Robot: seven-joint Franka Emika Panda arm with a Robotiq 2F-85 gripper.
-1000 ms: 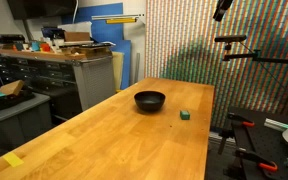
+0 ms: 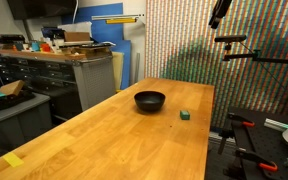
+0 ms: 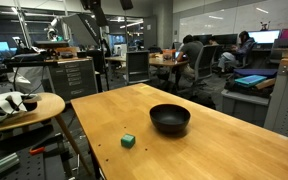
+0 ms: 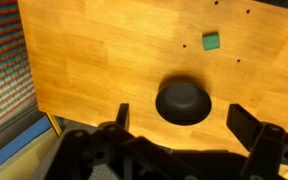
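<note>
A black round bowl point(image 2: 150, 101) stands upright on the wooden table, its inside appearing empty in the wrist view. Apart from it, nearer the table's edge, lies a small green block point(image 3: 128, 141); the same block point(image 4: 211, 41) shows above the bowl point(image 4: 183, 102) in the wrist view. My gripper is open, its two dark fingers spread wide with no object held between them. High over the table, the gripper point(image 2: 216, 20) hangs well clear of both bowl and block.
Most of the wooden table point(image 2: 94, 140) is bare, with a yellow strip point(image 2: 13, 159) near one end. Beyond the table stand a dark drawer cabinet point(image 2: 44, 78) and a patterned screen point(image 2: 179, 45). People sit at desks farther back.
My gripper has come slightly lower and to the left in exterior view 1. Bowl and block have stayed where they were.
</note>
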